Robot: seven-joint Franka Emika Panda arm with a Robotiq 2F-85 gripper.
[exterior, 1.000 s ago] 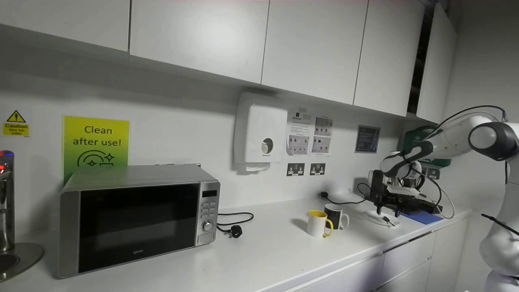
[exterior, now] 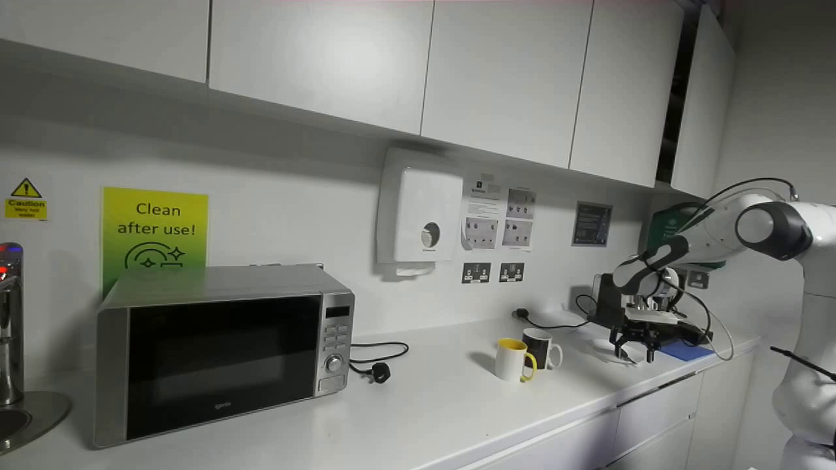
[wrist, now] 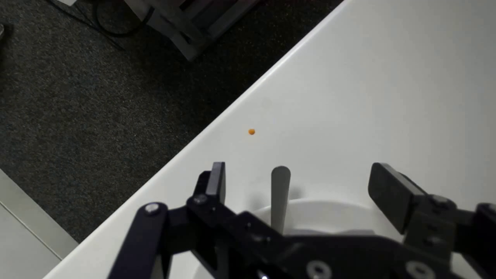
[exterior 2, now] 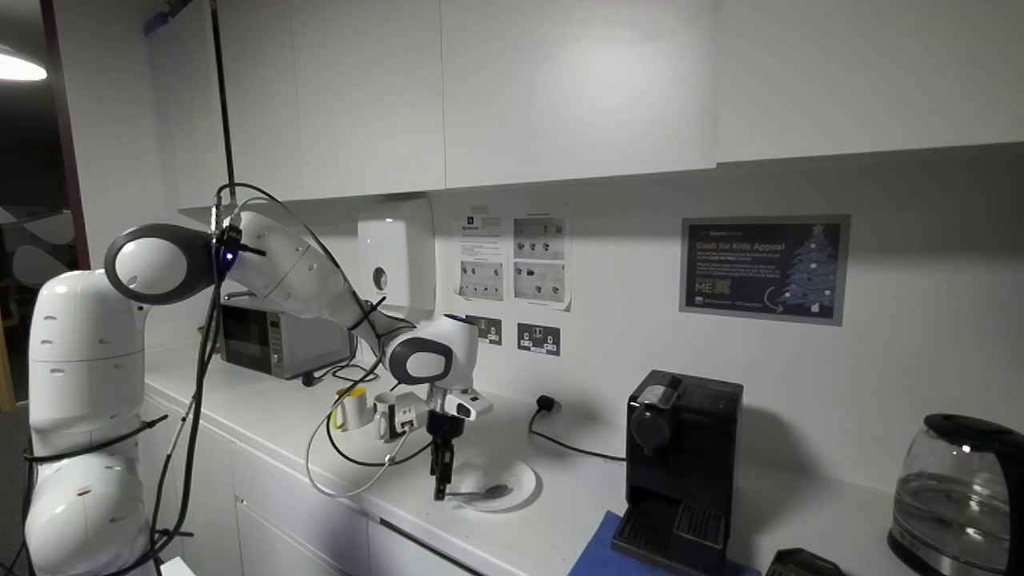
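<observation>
A white plate (exterior 2: pixel 524 486) rests on the counter, with a metal spoon (exterior 2: pixel 497 491) lying on it. In the wrist view the spoon handle (wrist: pixel 280 190) sticks out over the plate's rim (wrist: pixel 325 208). My gripper is open, its two dark fingers standing wide apart on either side of the handle, which is nearer the left one. Nothing is held. From exterior view 1, the gripper (exterior: pixel 635 354) points down at the plate and hides much of it. The spoon's bowl is hidden in the wrist view.
A yellow-and-white mug (exterior: pixel 511 360) and a black-and-white mug (exterior: pixel 538 348) stand close by. A coffee machine (exterior 2: pixel 679 461) sits by a blue mat (exterior 2: pixel 595 552), with a glass kettle (exterior 2: pixel 950 494) beyond. The microwave (exterior: pixel 227 352) is far off. The counter's front edge (wrist: pixel 223 114) is close.
My gripper has come lower and shifted slightly toward the counter's front edge, now covering more of the plate in exterior view 1. The mugs have stayed put.
</observation>
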